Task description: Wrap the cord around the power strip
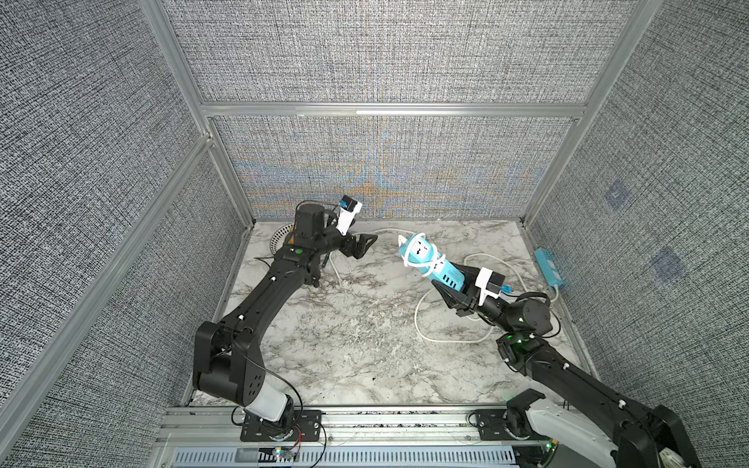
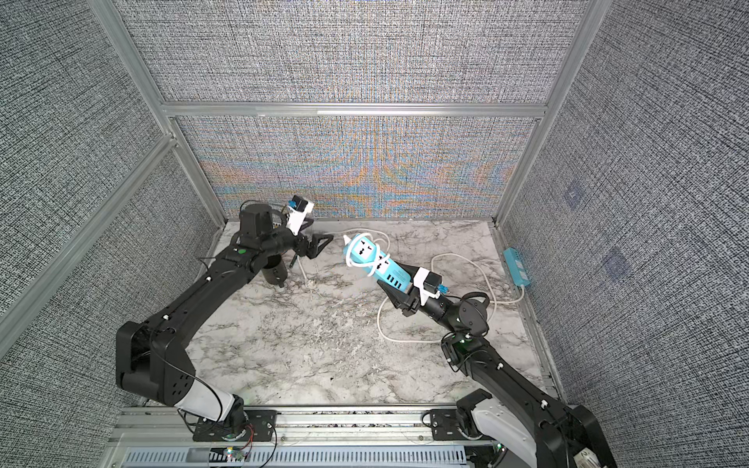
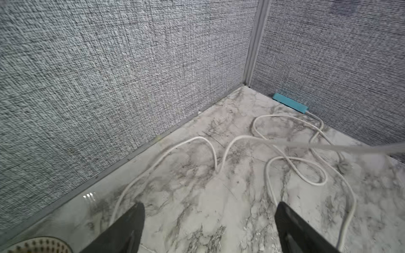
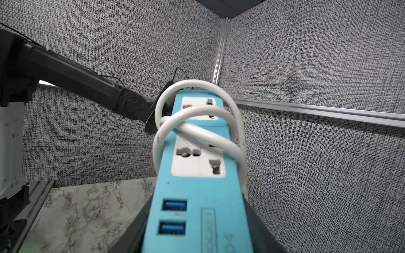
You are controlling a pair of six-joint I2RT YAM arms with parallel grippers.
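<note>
A light blue power strip (image 4: 198, 189) with white socket panels is held up in the air, tilted, my right gripper (image 1: 451, 290) shut on its lower end. White cord (image 4: 202, 110) loops over the strip's upper half in crossing turns. From there the cord (image 3: 240, 137) drops to the table at the back and runs left along the marble. At the back left, my left gripper (image 1: 365, 246) stands open, low, nothing between its fingers. It is near the trailing cord but apart from the strip.
A second light blue strip or block (image 1: 549, 268) lies by the right wall, its white cord (image 1: 499, 259) spread over the right side. A white perforated basket (image 3: 40, 245) and a dark cup (image 2: 274, 270) sit back left. Front middle is clear.
</note>
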